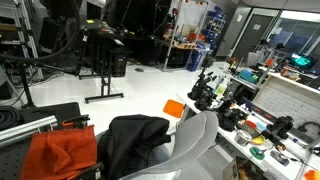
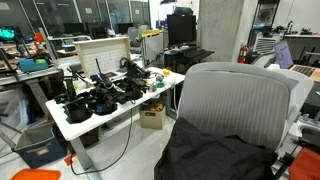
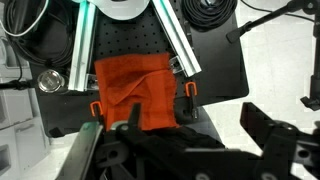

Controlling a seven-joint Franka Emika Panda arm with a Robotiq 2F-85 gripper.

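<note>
A crumpled red-orange cloth [image 3: 137,88] lies on the dark table, below my gripper's camera. The same cloth [image 1: 58,152] shows at the lower left of exterior view 1. My gripper stands open at the bottom of the wrist view, its dark fingers [image 3: 272,128] wide apart. Nothing shows between them, and the cloth is ahead of and apart from the fingers. Of the exterior views, only exterior view 1 shows the gripper, at the upper left.
Metal rails [image 3: 177,35] flank the cloth, with an orange-handled clamp [image 3: 191,98] beside it. Coiled black cable [image 3: 208,10] lies on the table. A grey chair back [image 2: 235,100] and black fabric [image 2: 215,155] stand close to the table. White floor [image 3: 260,65] lies beyond.
</note>
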